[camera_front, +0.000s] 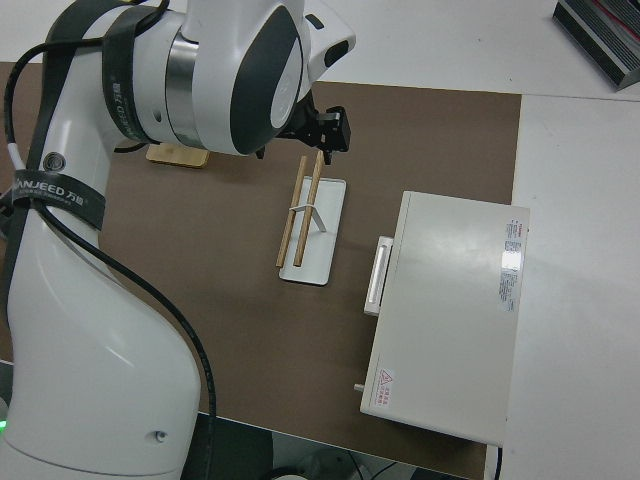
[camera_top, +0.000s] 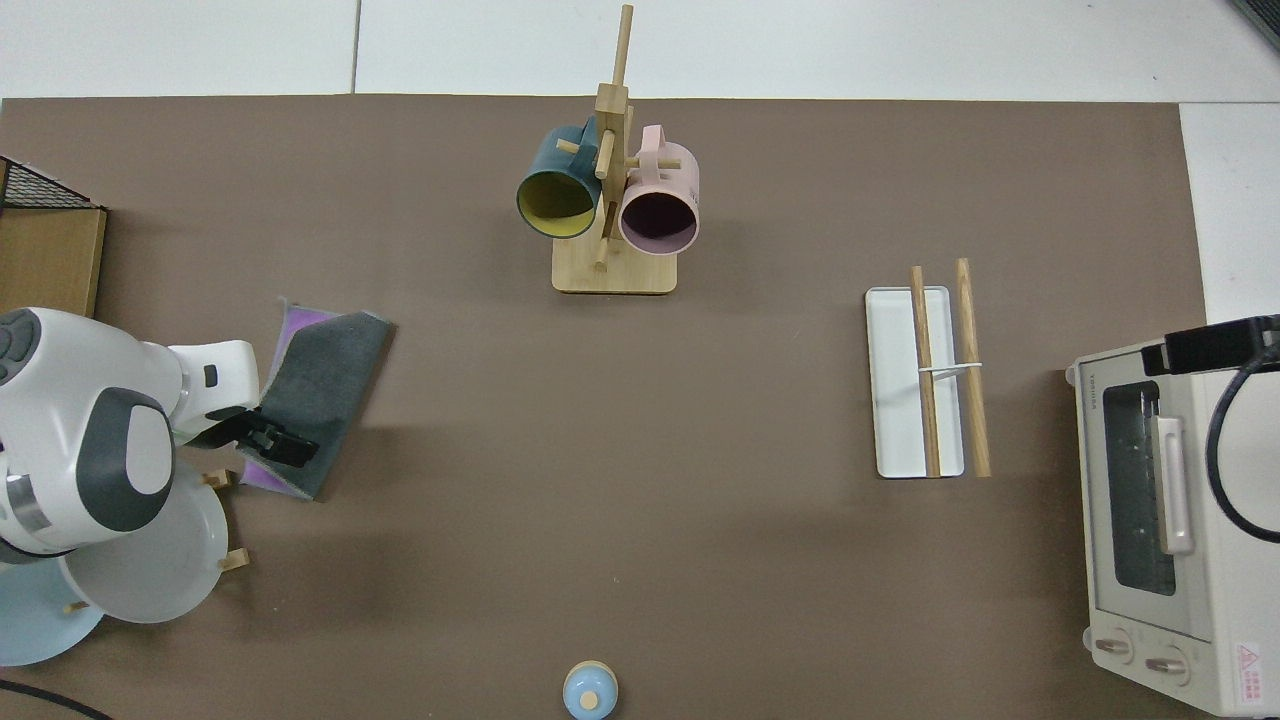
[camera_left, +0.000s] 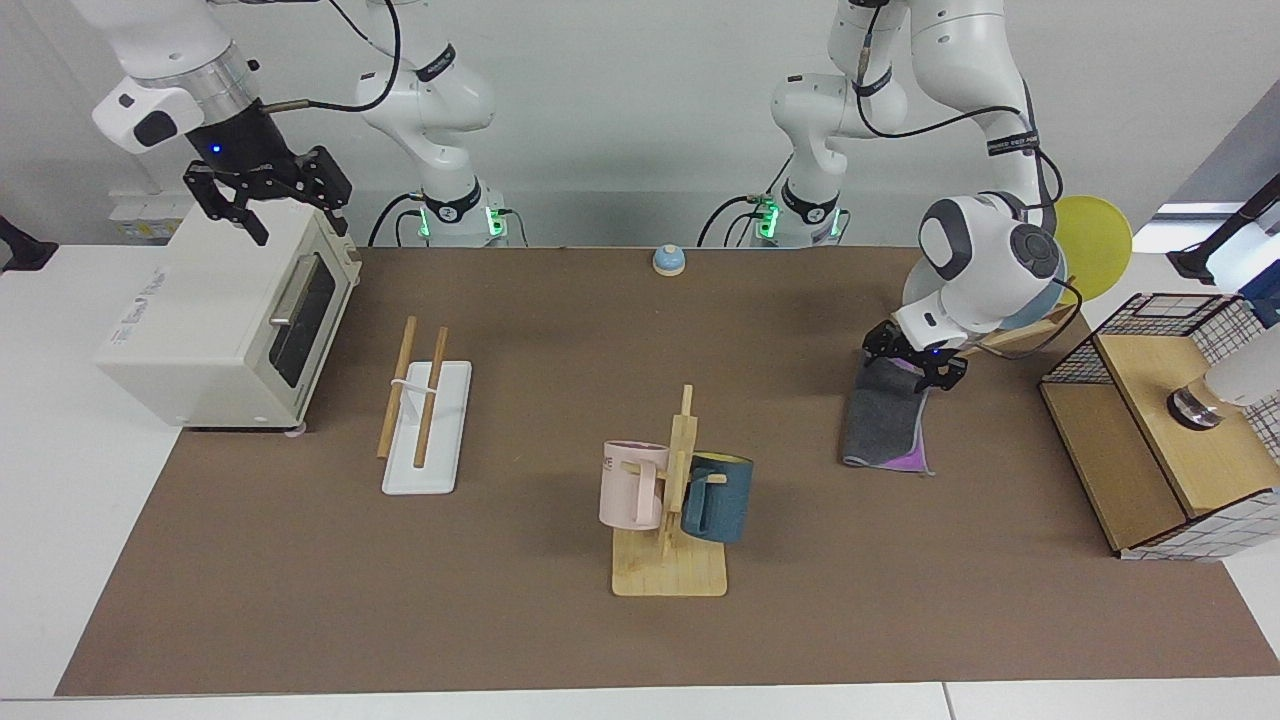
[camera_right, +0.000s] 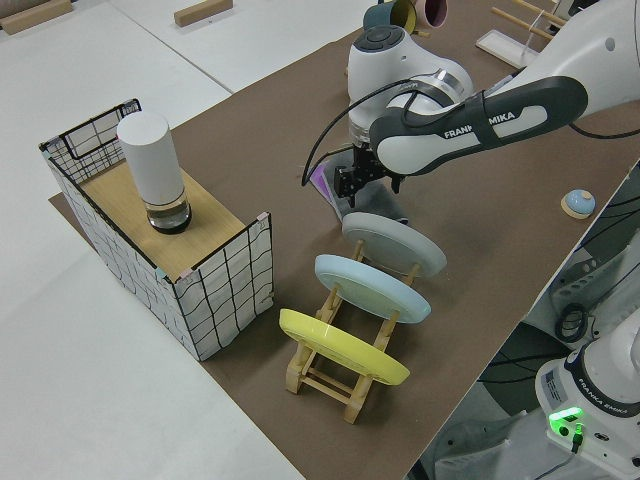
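Note:
My left arm's gripper (camera_top: 270, 432) reaches over a folded grey cloth (camera_top: 330, 372) with a purple layer, beside a dish rack holding plates (camera_top: 150, 552); in the left view it is the right-hand gripper (camera_left: 912, 358), fingers pointing at the cloth. Whether it is open or shut is unclear. My right gripper (camera_left: 264, 198) hangs above the white toaster oven (camera_left: 228, 324), also seen at the top of the front view (camera_front: 315, 135); whether the gripper is open or shut is unclear.
A mug tree with blue and pink mugs (camera_top: 660, 204) stands at the back. A white tray (camera_top: 894, 384) with wooden sticks lies near the oven. A wire-and-wood basket (camera_right: 210, 300) is beside the rack. A small blue object (camera_top: 590, 692) sits at the front. The middle is clear.

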